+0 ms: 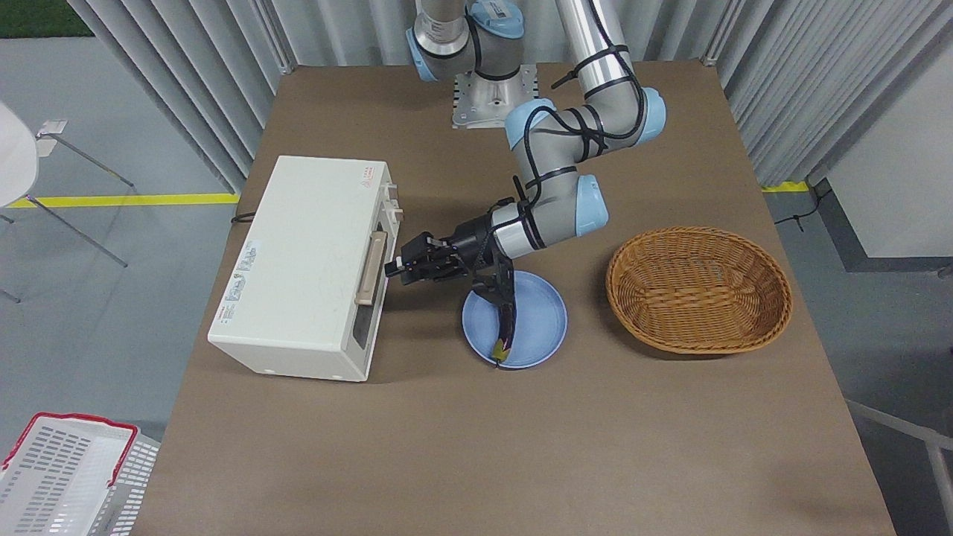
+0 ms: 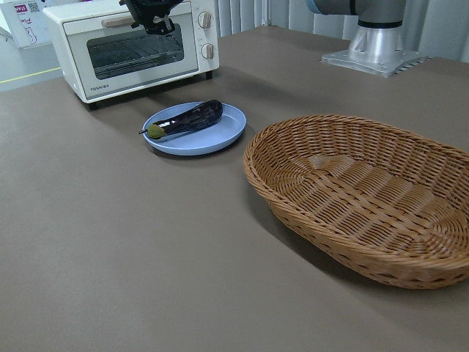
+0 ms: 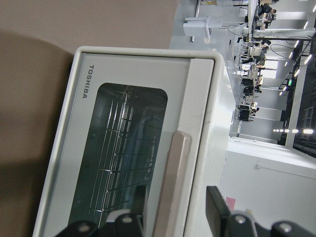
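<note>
A white Toshiba toaster oven (image 1: 286,259) stands on the table with its glass door closed and a rack inside. Its handle (image 3: 172,182) faces me, just in front of my gripper (image 1: 394,268), whose fingers stand apart on either side of the handle's near end in the wrist view, with nothing seen between them touching. A blue plate (image 1: 540,321) right of the oven holds an eggplant (image 2: 190,119), partly hidden under the arm in the front view.
A wicker basket (image 1: 698,290) sits at the right of the table. The table's front half (image 1: 509,447) is clear. A white crate (image 1: 62,473) stands off the table at the lower left.
</note>
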